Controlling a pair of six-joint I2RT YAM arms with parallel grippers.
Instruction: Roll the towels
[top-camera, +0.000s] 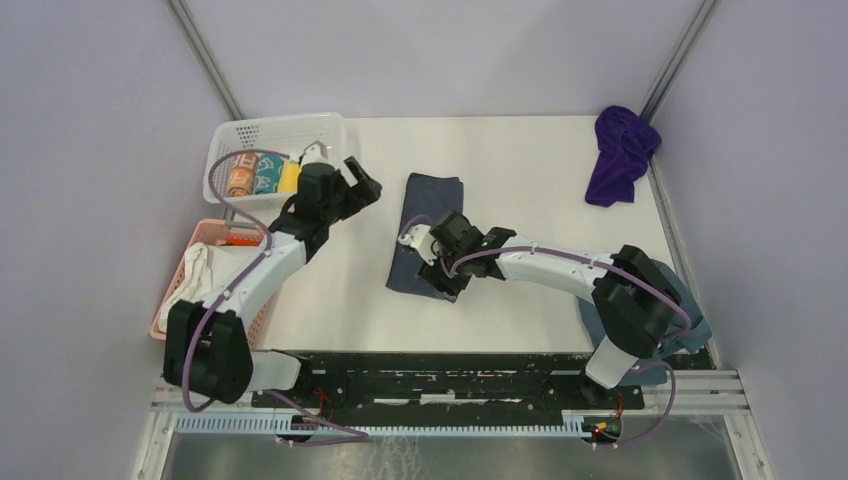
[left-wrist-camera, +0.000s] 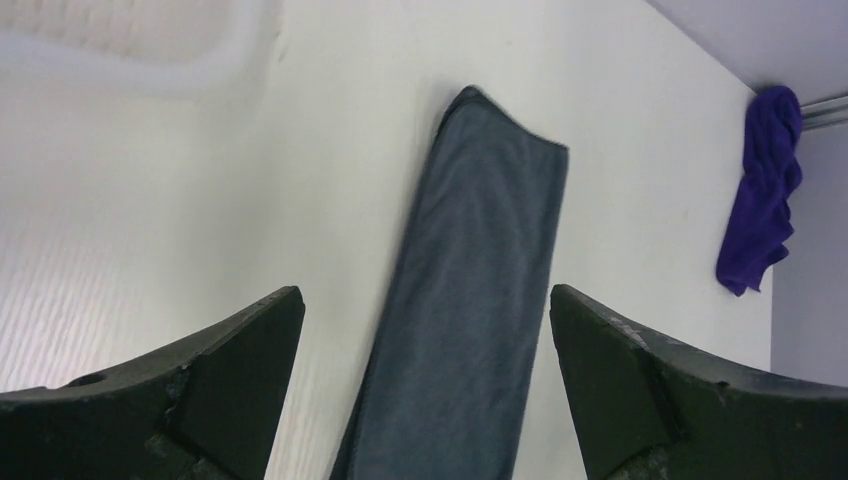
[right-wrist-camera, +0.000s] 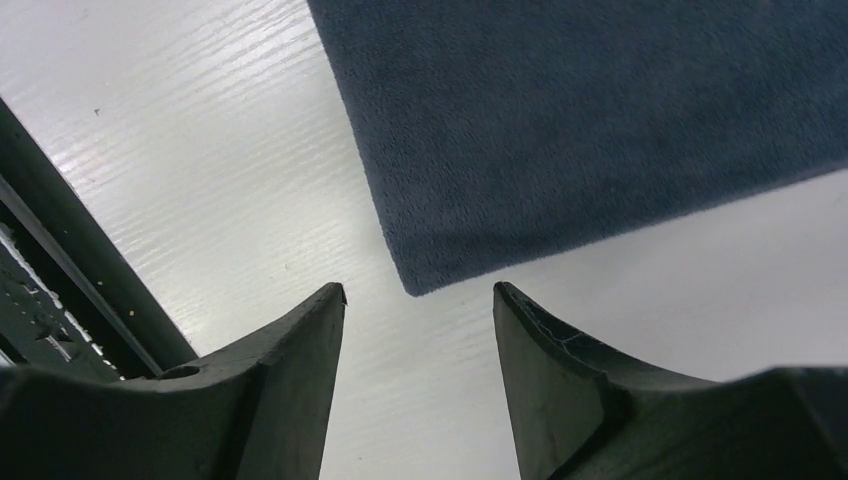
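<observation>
A dark blue-grey towel (top-camera: 415, 270) lies flat as a long folded strip on the white table, its middle right part hidden beneath my right arm in the top view. My left gripper (top-camera: 364, 186) is raised to the left of the towel's far end, open and empty; in the left wrist view the towel (left-wrist-camera: 470, 250) runs between and beyond its spread fingers. Over the towel's near right corner hangs my right gripper (top-camera: 445, 284), also open. In the right wrist view the towel's corner (right-wrist-camera: 420, 270) shows just beyond the fingertips, untouched.
At the back left a white basket (top-camera: 225, 140) holds rolled orange, teal and yellow towels. A pink basket (top-camera: 200, 232) with white cloth stands nearer. A purple towel (top-camera: 620, 150) lies back right, a blue cloth (top-camera: 690, 300) front right. Back middle table is clear.
</observation>
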